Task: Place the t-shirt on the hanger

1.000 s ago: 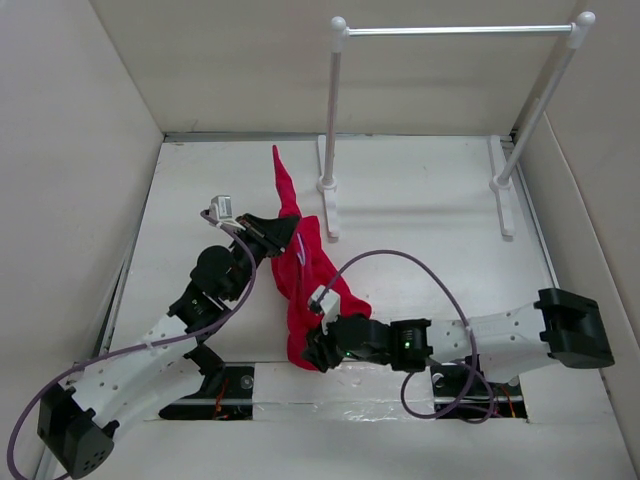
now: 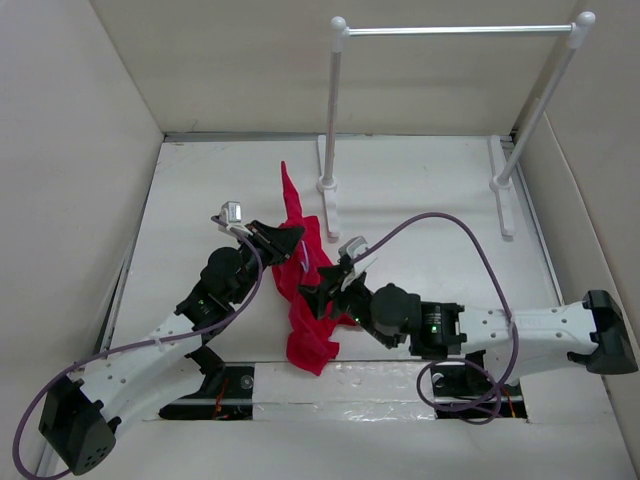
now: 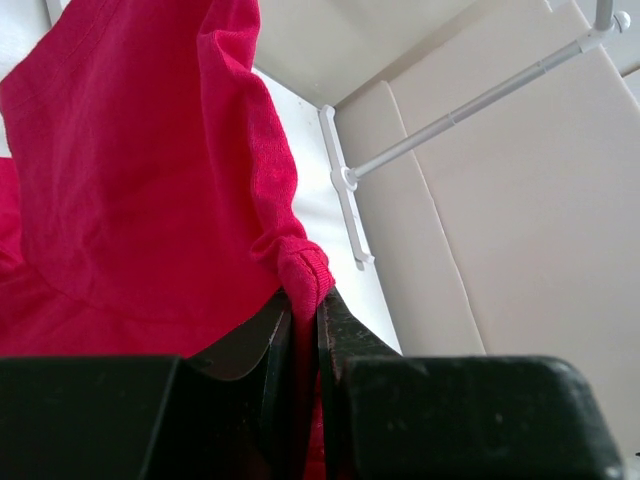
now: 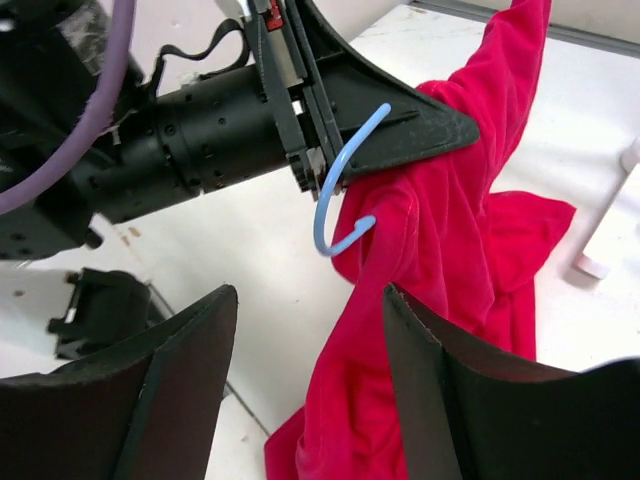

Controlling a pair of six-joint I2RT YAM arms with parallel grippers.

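The red t shirt (image 2: pixel 315 340) hangs crumpled from my left gripper (image 2: pixel 291 240), which is shut on a fold of it; in the left wrist view the cloth (image 3: pixel 130 200) rises above the shut fingertips. A small light blue hook (image 4: pixel 340 170), probably part of the hanger, pokes out just below that gripper in the right wrist view. My right gripper (image 2: pixel 318 298) is beside the shirt, lower and to the right, its fingers part open, with the shirt and hook seen between and beyond them (image 4: pixel 312 325).
A white rack (image 2: pixel 450 31) with two uprights and feet stands at the back right. The floor left of the shirt and right of it under the rack (image 2: pixel 430 200) is clear. Pale walls enclose the sides and back.
My right gripper has moved up toward the left gripper and the hook. The left gripper moved slightly right and down earlier, the shirt's top shifting with it.
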